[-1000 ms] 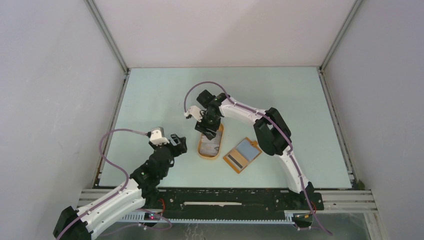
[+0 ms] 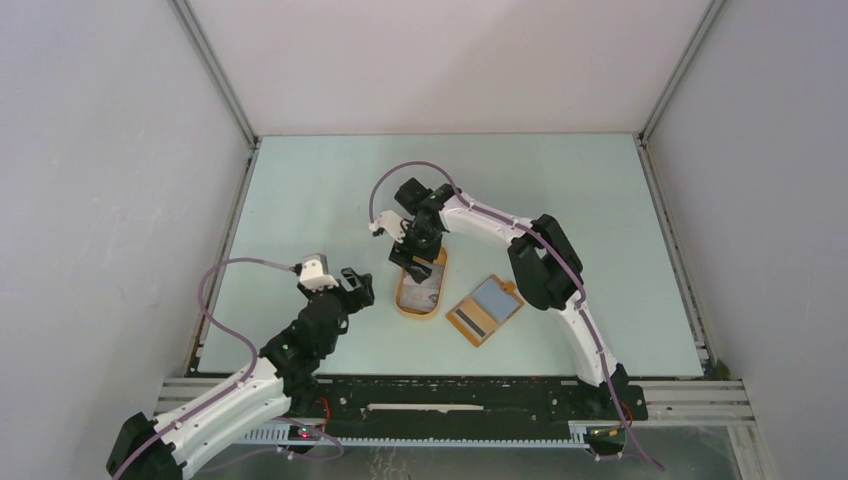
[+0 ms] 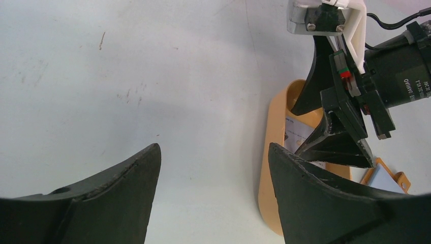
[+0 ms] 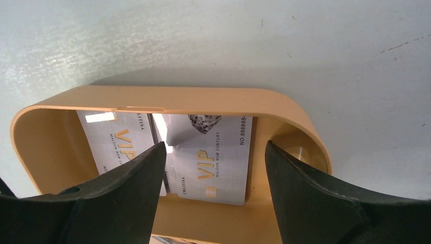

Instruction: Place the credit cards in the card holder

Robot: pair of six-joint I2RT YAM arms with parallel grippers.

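Note:
Two silver VIP cards lie flat in an orange oval tray, one card at the middle and the other card to its left in the right wrist view. Over the tray's far end stands my right gripper, its fingers apart and one card between them, not yet gripped. The card holder, orange with a blue-grey panel, lies right of the tray. My left gripper hovers left of the tray; in its own view its fingers are apart with only bare table between.
Bare white table surrounds the tray and holder. The tray's raised wall stands close to the right finger of my left gripper. The right arm reaches across above the table.
My right gripper has shifted slightly over the tray's far end. The left arm, the tray and the card holder have not visibly moved.

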